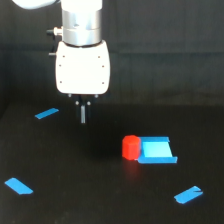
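A red block (131, 147) rests on the black table right of centre. Against its right side is a pale square bordered with blue tape (157, 149); whether the block overlaps the tape edge is hard to tell. My gripper (83, 118) hangs fingers-down below the white arm housing, to the left of and farther back than the block, well apart from it. The fingers look close together and too small to judge their gap. No object shows at their tips.
Strips of blue tape lie on the table at back left (47, 113), front left (18, 186) and front right (188, 195). Otherwise the dark surface around the block is clear. A dark curtain (160, 60) hangs behind.
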